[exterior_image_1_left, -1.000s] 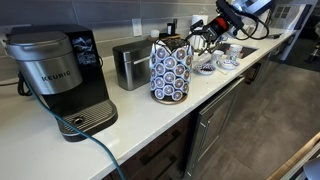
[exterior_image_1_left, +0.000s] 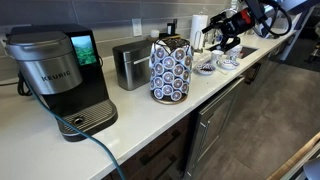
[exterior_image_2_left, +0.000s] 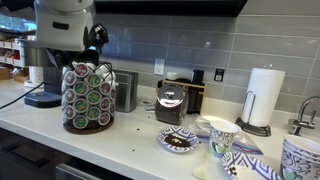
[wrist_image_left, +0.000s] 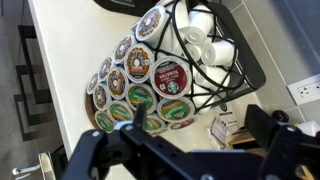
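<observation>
A carousel of coffee pods (exterior_image_1_left: 170, 72) stands upright on the white counter, its columns filled with round-lidded pods. Close up in the wrist view, the pod lids (wrist_image_left: 170, 77) face the camera, and loose white pods (wrist_image_left: 216, 53) lie inside the carousel's black wire top. My gripper is open, its dark fingers (wrist_image_left: 128, 152) wide apart at the bottom of that view with nothing held. In the second exterior view the arm (exterior_image_2_left: 62, 25) reaches over the carousel and hides part of its top. The black coffee maker (exterior_image_1_left: 65, 85) stands left of the carousel in the first exterior view.
A metal canister (exterior_image_1_left: 132, 64) sits behind the carousel by the wall. Patterned bowl (exterior_image_2_left: 179, 139), plate (exterior_image_2_left: 250, 166) and cups (exterior_image_2_left: 222, 137) occupy the counter farther along, with a paper towel roll (exterior_image_2_left: 262, 98) near the sink. Bare counter (exterior_image_2_left: 135, 140) lies beside the carousel.
In the first exterior view, the arm and gripper have shifted a little to the right. The carousel and the other counter items have stayed put.
</observation>
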